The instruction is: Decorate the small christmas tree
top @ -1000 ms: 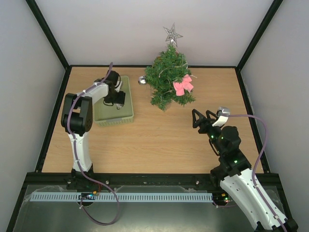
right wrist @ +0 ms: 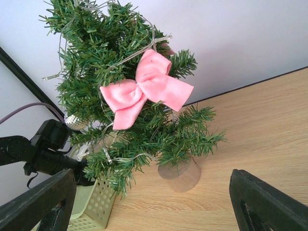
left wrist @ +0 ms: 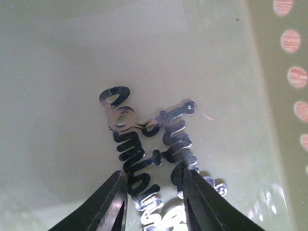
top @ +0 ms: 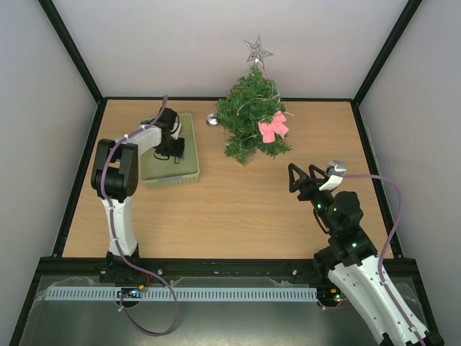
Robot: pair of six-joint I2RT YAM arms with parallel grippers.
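The small tree (top: 248, 115) stands at the back, with a silver star (top: 258, 52) on top, a pink bow (right wrist: 147, 87) and a silver ball (top: 212, 120) on it. My left gripper is down inside the green basket (top: 169, 180), part open, its fingertips over shiny silver script-shaped ornaments (left wrist: 135, 159) on the basket floor; whether they touch is unclear. My right gripper (top: 300, 176) stands open at the front right of the tree, nothing between its fingers.
The wooden table (top: 245, 216) is clear in front of the tree. Dark frame edges and white walls bound it. A purple cable runs along each arm.
My left gripper has shifted very slightly within the basket. The right arm has barely moved.
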